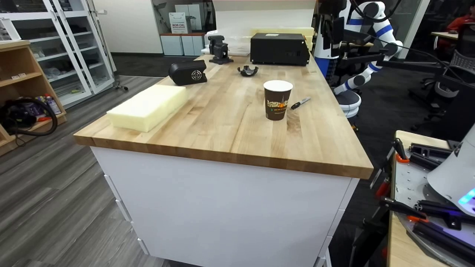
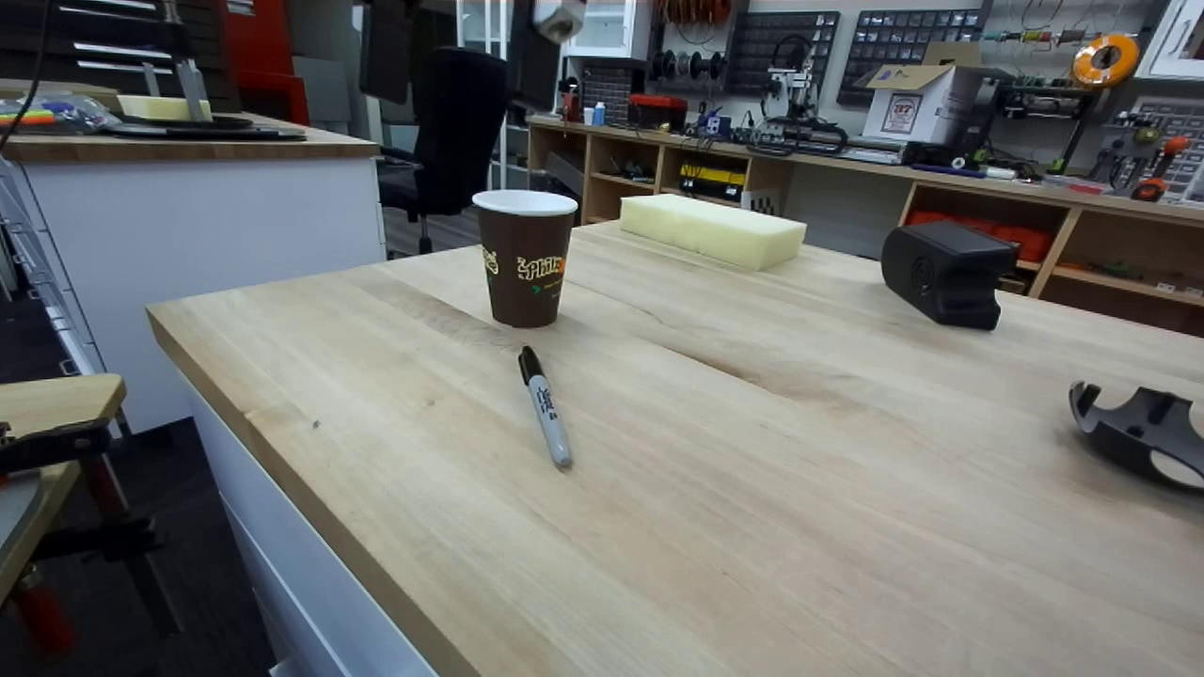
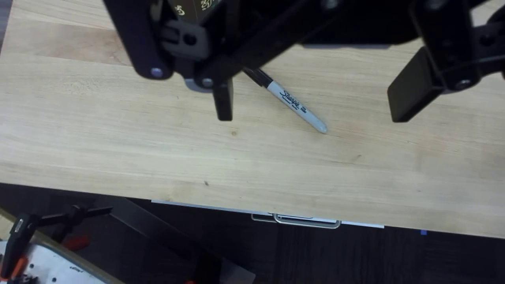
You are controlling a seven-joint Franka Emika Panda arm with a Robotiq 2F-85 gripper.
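My gripper is open, its two dark fingers wide apart with nothing gripped. Between and beyond them in the wrist view, a grey Sharpie marker (image 3: 298, 105) with a black cap lies on the wooden tabletop. Exterior view 2 shows the same marker (image 2: 547, 416) flat on the table, close to a brown paper cup (image 2: 526, 271) with a white rim. That cup (image 1: 277, 101) stands upright, just left of the marker (image 1: 301, 103) in exterior view 1. The gripper (image 1: 331, 33) hangs above the table's right side there. Only part of the cup (image 3: 191, 8) shows in the wrist view.
A pale yellow foam block (image 1: 149, 106) lies along the table's left edge. Farther back are a black speaker-like object (image 1: 187, 72), a black curved part (image 1: 247, 71), a black stand (image 1: 219, 49) and a black box (image 1: 279, 49). The table's middle is clear.
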